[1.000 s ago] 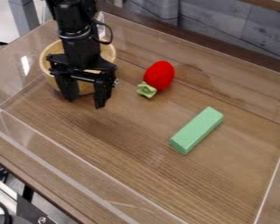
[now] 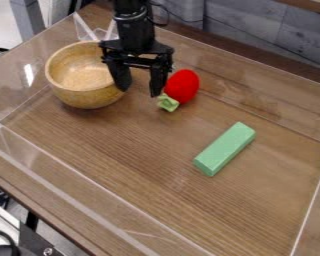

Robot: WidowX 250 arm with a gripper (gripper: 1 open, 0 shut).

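My gripper point(image 2: 135, 70) is at the upper middle of the camera view, black, its fingers apart and pointing down, between a wooden bowl point(image 2: 72, 92) and a red object point(image 2: 183, 82). A small pale green piece point(image 2: 168, 103) lies just below the red object, near the right finger. A green bar point(image 2: 226, 148) lies diagonally on the table at the right. I see nothing clearly held between the fingers.
The wooden table point(image 2: 123, 190) is clear across the front. A grey wall point(image 2: 256, 30) runs along the back right. Dark cables hang off the left edge.
My gripper has moved back, away from the camera, and rightward, from in front of the bowl to between it and the red object. The objects appear to stay in place.
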